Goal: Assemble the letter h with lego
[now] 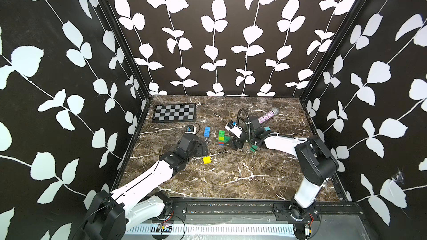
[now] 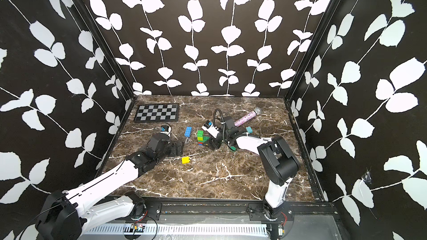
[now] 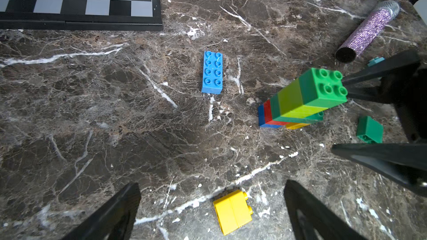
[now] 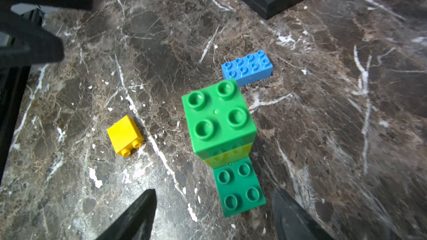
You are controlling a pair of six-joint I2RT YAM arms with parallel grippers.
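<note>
An upright stack (image 4: 218, 120) of blue, red, green and light-green bricks, topped by a bright green brick, stands at the table's middle, a lower green brick top (image 4: 238, 186) beside it. My right gripper hovers just at the stack's right, fingers apart around empty space near that lower part. My left gripper is open to the left, above a yellow brick (image 3: 232, 211) lying on its side. A blue brick (image 3: 212, 72) lies behind, left of the stack. A small green brick (image 3: 369, 129) lies at the right.
A checkered board (image 1: 173, 112) lies at the back left, a glittery microphone (image 1: 266, 116) at the back right, near a small light-blue piece (image 2: 248, 129). The front and middle-back table have free room.
</note>
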